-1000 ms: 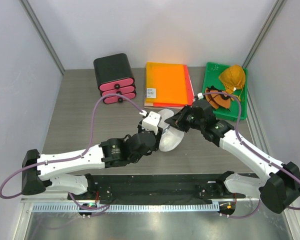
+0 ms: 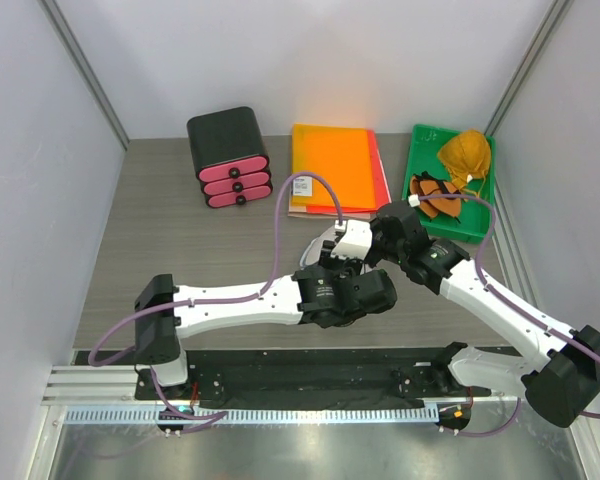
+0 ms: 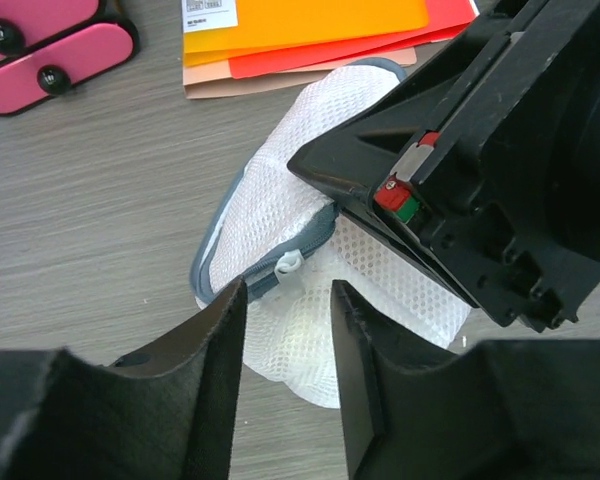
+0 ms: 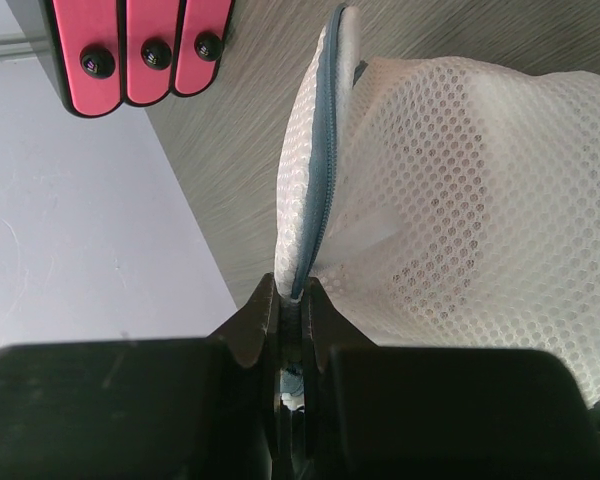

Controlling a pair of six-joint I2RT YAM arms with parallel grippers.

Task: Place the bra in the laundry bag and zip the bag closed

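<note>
The white mesh laundry bag (image 3: 280,180) lies on the table, its grey zipper (image 3: 315,235) running across it. In the left wrist view a small white zipper pull (image 3: 288,262) stands up from the zip tape. My left gripper is partly open above the bag, its fingertips just short of the pull with nothing clearly between them. My right gripper is shut on the bag's zipper edge, and the mesh (image 4: 460,190) spreads out to its right. The arms hide most of the bag in the top view. No bra can be made out.
Orange and red folders (image 2: 335,165) lie behind the bag. At the back left stands a black box with pink drawers (image 2: 235,155). A green tray (image 2: 425,150) at the back right holds a mustard cloth and brown items. The left side of the table is clear.
My left arm has swung to the right and its gripper now stands over the bag, close to the right gripper. The right arm has shifted only slightly.
</note>
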